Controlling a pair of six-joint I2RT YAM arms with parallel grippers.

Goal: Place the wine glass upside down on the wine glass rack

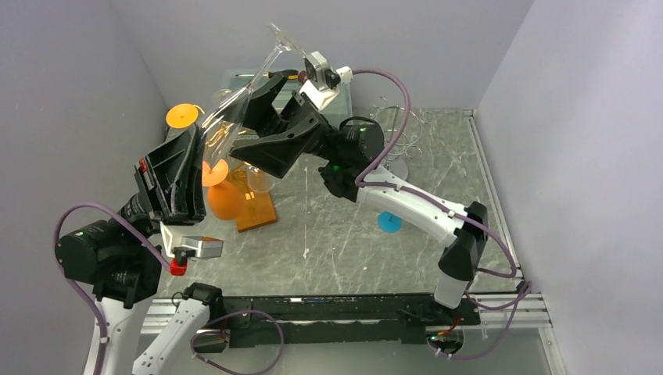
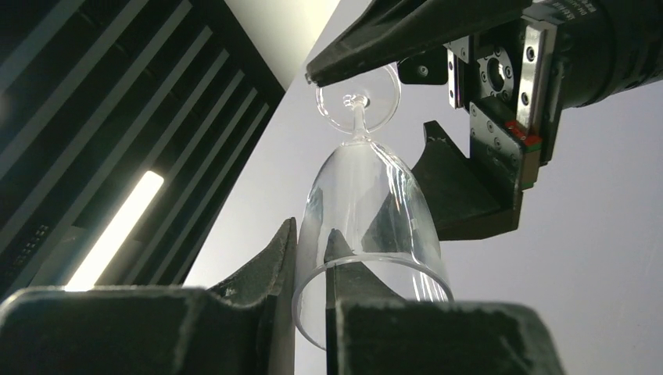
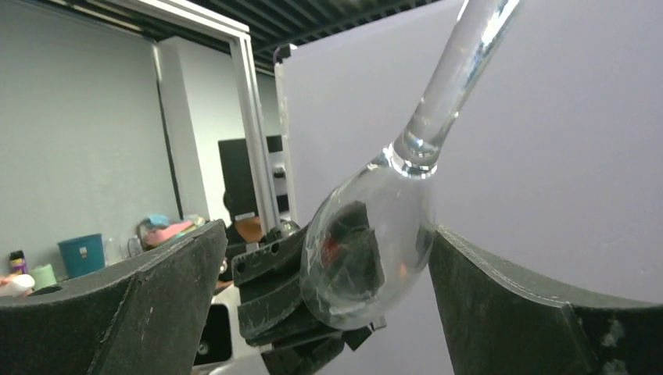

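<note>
In the top view the clear wine glass (image 1: 244, 98) hangs tilted in the air, its foot toward the back wall. My left gripper (image 1: 197, 142) is shut on the rim side of its bowl, as the left wrist view shows on the glass (image 2: 367, 187). My right gripper (image 1: 242, 137) stands open beside the bowl, a finger to either side in the right wrist view, with a gap between the glass (image 3: 352, 258) and the left finger. Below is a gold wire rack on a wooden base (image 1: 258, 212), partly hidden by the arms and glass.
An orange cup (image 1: 226, 201) stands beside the wooden base, and a yellow-footed one (image 1: 182, 116) lies farther back. A clear toolbox (image 1: 338, 108) and a silver wire rack (image 1: 400, 129) are at the back. A blue cup (image 1: 389, 222) sits right of centre. The front table is clear.
</note>
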